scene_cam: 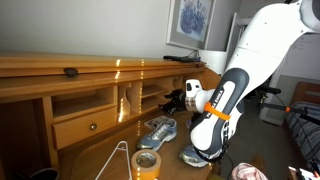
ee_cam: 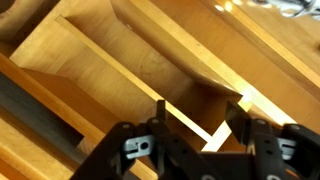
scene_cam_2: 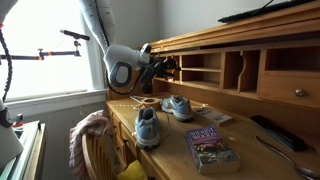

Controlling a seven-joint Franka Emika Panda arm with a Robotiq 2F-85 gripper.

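My gripper is in front of the desk's cubby shelves point(scene_cam_2: 200, 67), its fingers apart. Nothing clearly shows between them; behind them lie wooden shelf boards point(ee_cam: 110, 60) and a pale strip of edge. From the side, the dark gripper point(scene_cam: 173, 100) hangs above a grey shoe point(scene_cam: 158, 132) on the desktop. A second grey shoe point(scene_cam_2: 147, 127) stands nearer the desk's front edge. In exterior view 1, the arm partly covers that shoe point(scene_cam: 191, 156).
A tape roll point(scene_cam: 147, 164) lies on the desktop. At one end are a book point(scene_cam_2: 211, 149), a dark case point(scene_cam_2: 277, 132) and a thin curved object point(scene_cam_2: 288, 160). A chair point(scene_cam_2: 97, 155) stands in front. Small drawers point(scene_cam: 84, 126) flank the cubbies.
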